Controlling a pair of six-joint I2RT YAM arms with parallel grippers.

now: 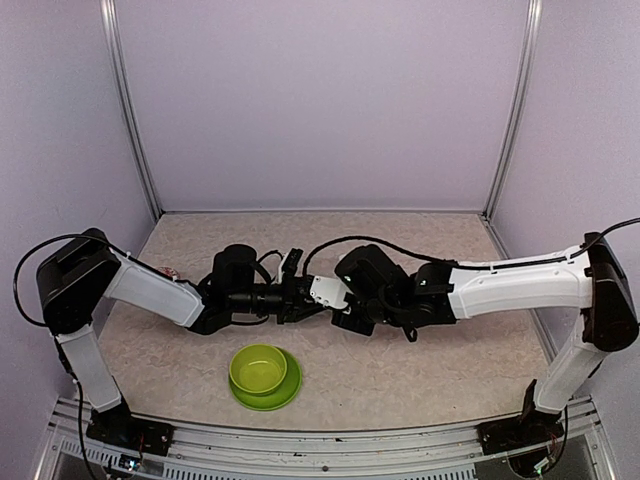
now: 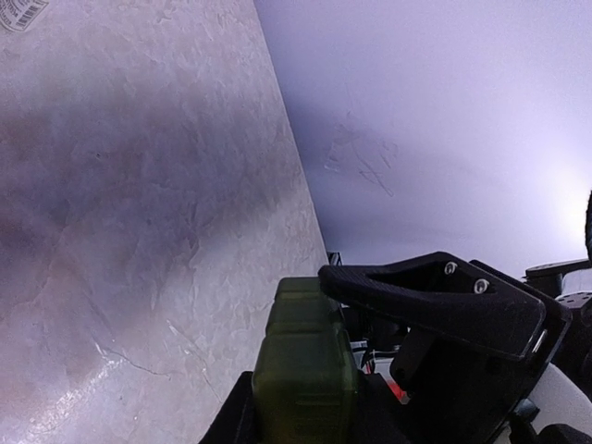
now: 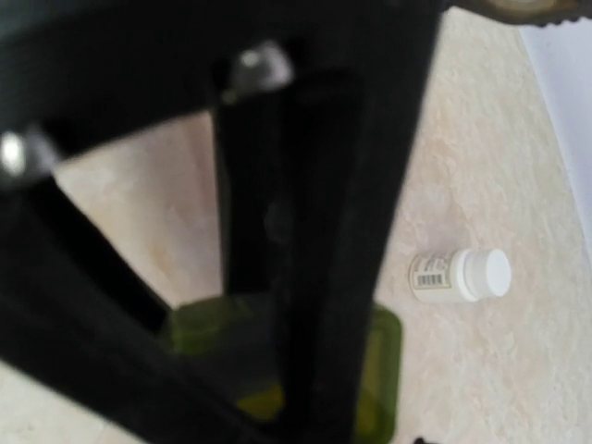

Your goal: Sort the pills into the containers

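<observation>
A translucent dark green container [image 2: 305, 370] stands end-on at the bottom of the left wrist view, with my left gripper shut on it. In the right wrist view, green parts of the same container [image 3: 381, 370] show behind large blurred black finger parts. My right gripper is open and very close to the container; one of its black fingers [image 2: 435, 296] lies alongside the container's upper end. From the top, both grippers meet near mid-table and hide the container. A white capped bottle [image 3: 453, 276] with a label lies in the right wrist view. No loose pills show.
A yellow-green bowl [image 1: 259, 369] sits on a green plate [image 1: 285, 393] toward the front. The bottle's label [image 2: 20, 11] also appears in the left wrist view's corner. Bare table [image 1: 430, 380] lies to the front right.
</observation>
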